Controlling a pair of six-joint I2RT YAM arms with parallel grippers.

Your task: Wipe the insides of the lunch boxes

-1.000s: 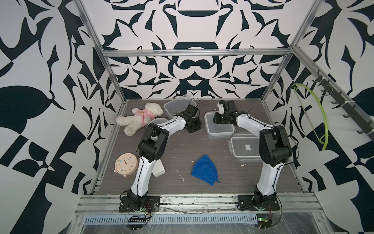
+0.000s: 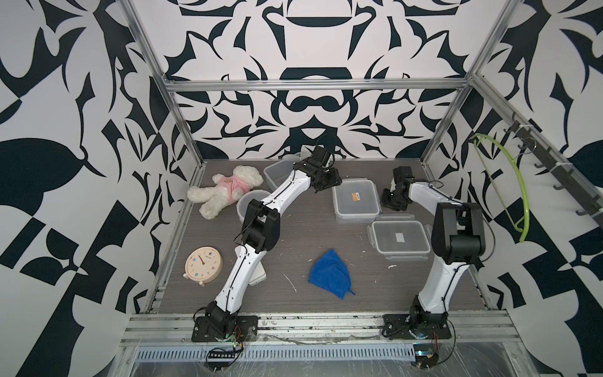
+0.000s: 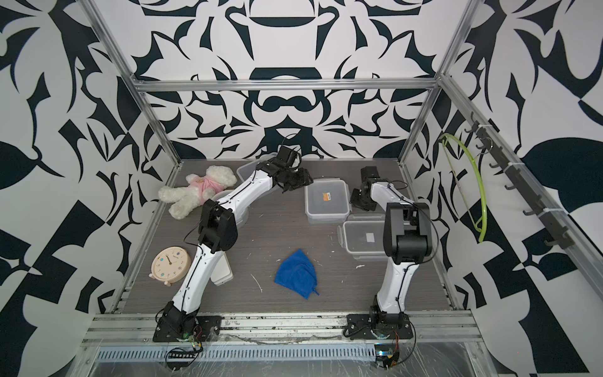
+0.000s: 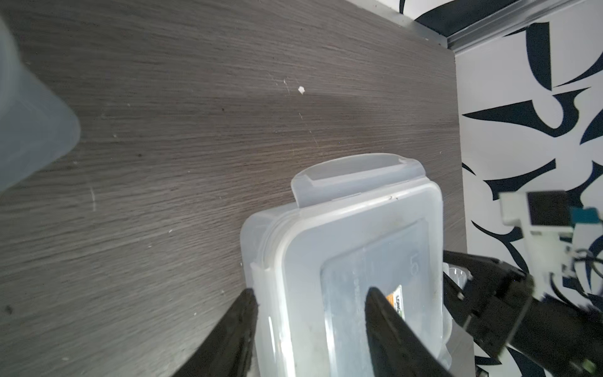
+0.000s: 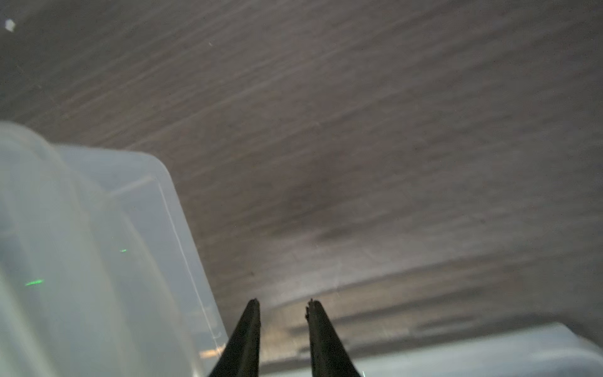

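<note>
Near the back centre stands a clear lunch box [image 2: 356, 205] with its lid on and an orange label on top. A second lidded lunch box [image 2: 399, 238] lies in front and to its right. My left gripper is part open over the left edge of the labelled box, with the lid showing between its separated fingers. Beyond that box's right side, my right gripper hovers over bare table, its fingertips a little apart and nothing between them. A blue cloth [image 2: 331, 274] rests at the front centre of the table.
An open clear container [image 2: 276, 172] and a round tub [image 2: 250, 202] sit back left, partly behind my left arm. A white teddy bear [image 2: 227, 189], a clock [image 2: 203, 264] and a white box [image 2: 258, 274] occupy the left side. The table between cloth and boxes is free.
My left gripper has moved right and back to the labelled box's edge. My right gripper has moved from above that box to its right, uncovering the orange label.
</note>
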